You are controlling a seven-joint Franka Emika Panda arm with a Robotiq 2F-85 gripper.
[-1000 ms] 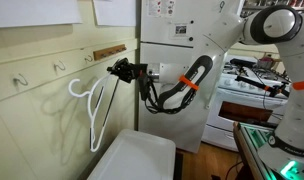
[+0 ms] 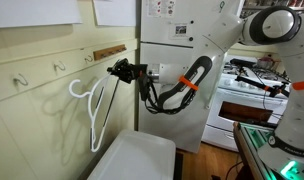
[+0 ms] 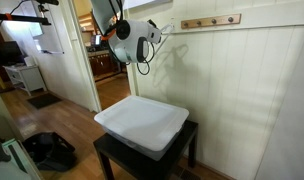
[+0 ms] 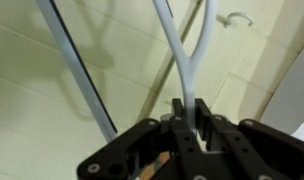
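Note:
A white plastic clothes hanger (image 2: pixel 93 120) hangs in the air in front of the cream panelled wall, its hook pointing left. My gripper (image 2: pixel 117 71) is shut on the hanger near its top right part. Close up in the wrist view, the white hanger (image 4: pixel 187 68) runs down between the dark fingers of my gripper, and its branches spread upward out of frame. Several metal hooks sit on the wall rail, including a hook (image 2: pixel 60 66) left of the gripper and a hook (image 2: pixel 21 80) farther left.
Below the gripper stands a large white-lidded bin (image 3: pixel 142 119) on a black table (image 3: pixel 116 155). A wooden strip with knobs (image 3: pixel 211 20) is fixed to the wall close to the arm. The refrigerator (image 2: pixel 170 62) stands behind.

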